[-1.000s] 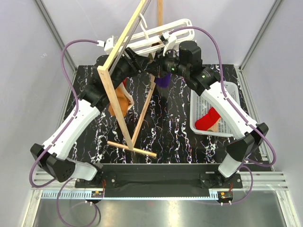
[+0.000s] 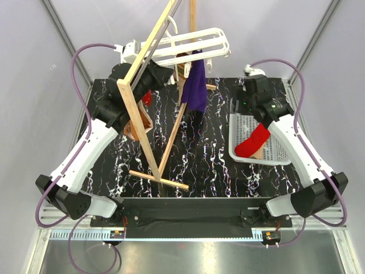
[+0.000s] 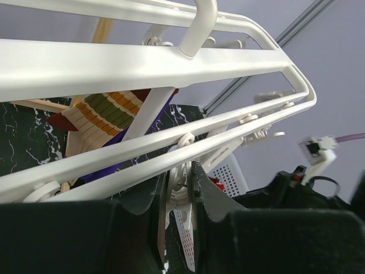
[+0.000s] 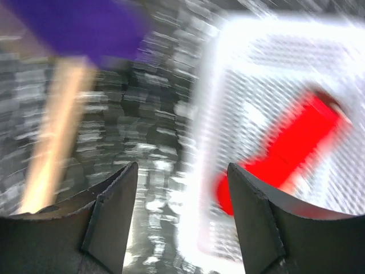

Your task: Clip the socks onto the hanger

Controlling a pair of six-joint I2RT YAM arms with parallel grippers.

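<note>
The white clip hanger (image 2: 199, 43) hangs on the wooden stand, a purple sock (image 2: 195, 85) and an orange one (image 2: 141, 123) below it. A striped sock (image 3: 111, 114) shows behind its bars in the left wrist view. My left gripper is at a clip (image 3: 181, 191) under the front bar, the clip between its fingers; whether it grips is unclear. My right gripper is open and empty over the white basket (image 4: 199, 142), where a red sock (image 4: 279, 160) lies.
The wooden stand (image 2: 142, 137) crosses the front of the left arm, with feet on the dark marble table (image 2: 217, 177). The table's middle front is clear.
My right gripper has moved rightward from the hanger to above the basket. The left arm stays at the hanger; the purple sock hangs in plainer view.
</note>
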